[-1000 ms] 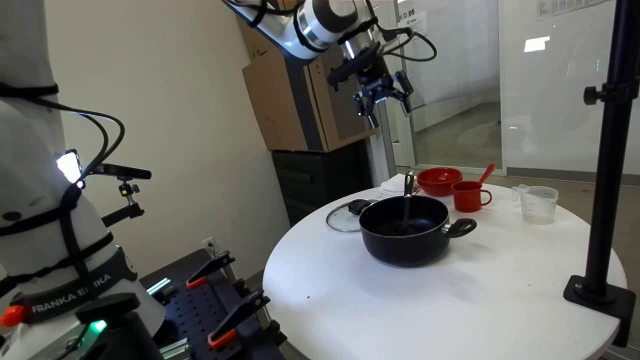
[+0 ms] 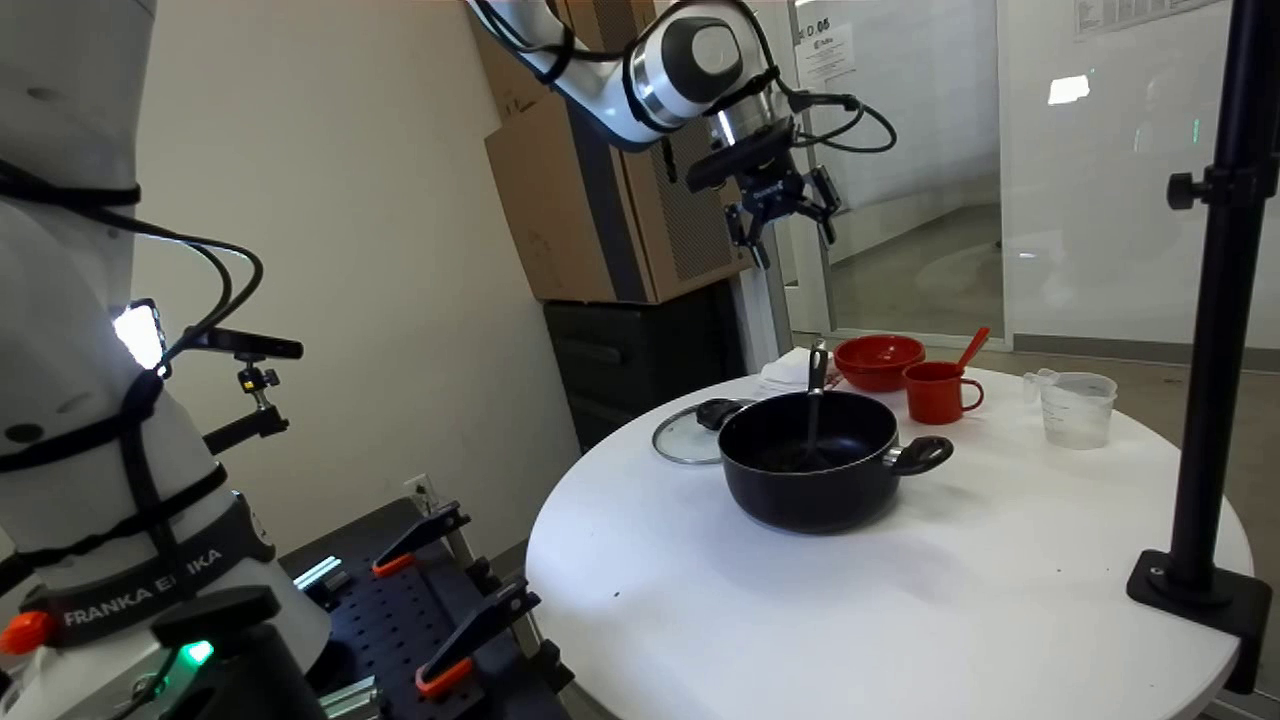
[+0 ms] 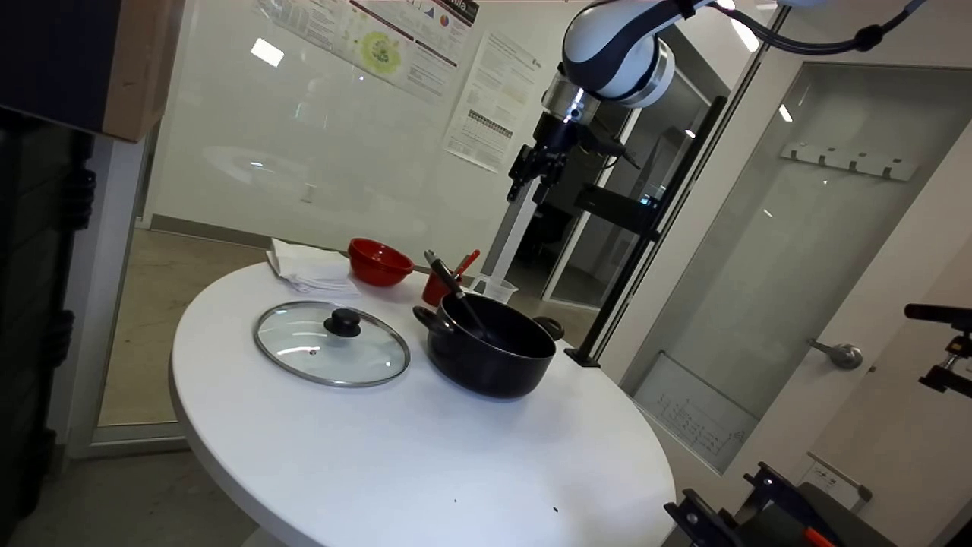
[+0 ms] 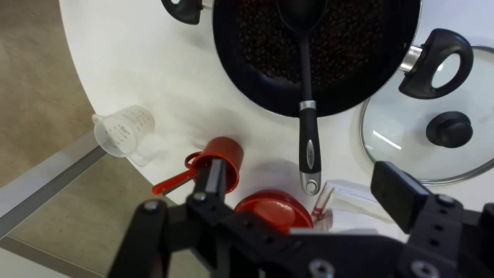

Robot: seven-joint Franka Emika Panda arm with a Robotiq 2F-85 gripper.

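Observation:
High above the far side of the table, my gripper stands open, with nothing between its fingers. A black two-handled pot rests on the table, and dark beans cover its bottom in the wrist view. Leaning in the pot is a black ladle, its handle over the rim. The glass lid lies flat beside the pot, black knob up. A red mug holds a red-handled utensil. Behind the pot is a red bowl, partly hidden by my gripper in the wrist view.
A clear measuring cup stands near the table's far edge. White folded cloths lie by the bowl. A black post is clamped to the table edge. The front of the white table is clear.
My arm and gripper have shifted to the right and slightly lower in exterior view 1. Everything on the table has stayed in place.

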